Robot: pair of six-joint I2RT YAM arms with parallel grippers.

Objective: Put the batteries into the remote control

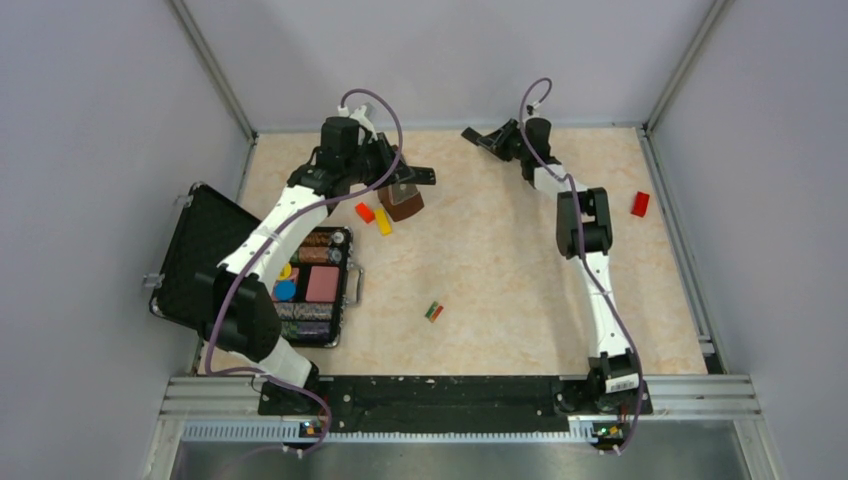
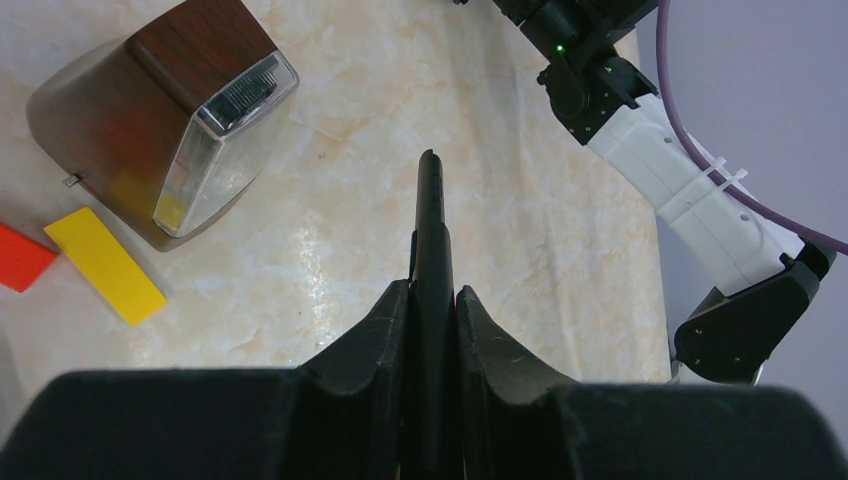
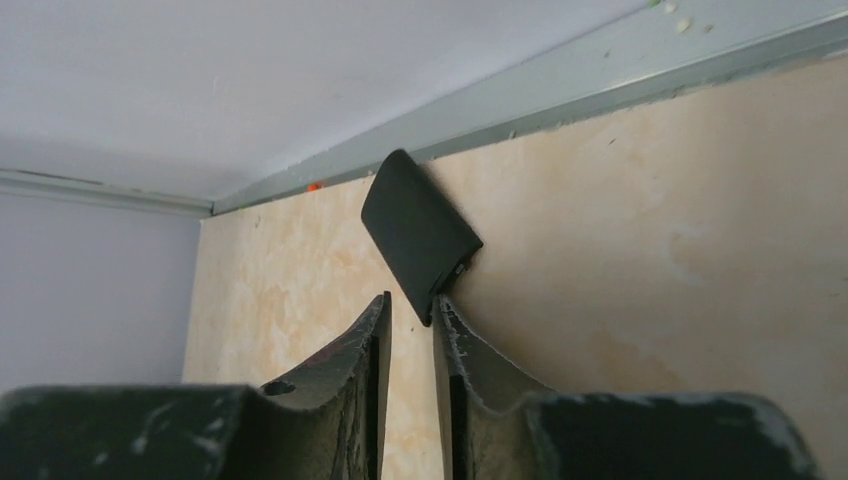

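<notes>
My left gripper is shut on the black remote control [image 2: 432, 240], held above the table [image 1: 520, 260] near a brown wooden object [image 1: 400, 205] with a clear front. At the back edge lies a small black cover [image 3: 415, 225], with my right gripper at its near corner, fingers part open, the cover just beyond the tips. Two small batteries [image 1: 434, 311] with green and red colours lie side by side at the front middle of the table.
An open black case [image 1: 355, 285] of coloured items fills the front left. Red [image 2: 22, 255] and yellow [image 2: 105, 265] blocks lie by the wooden object; another red block [image 1: 640, 203] lies at right. The centre is clear.
</notes>
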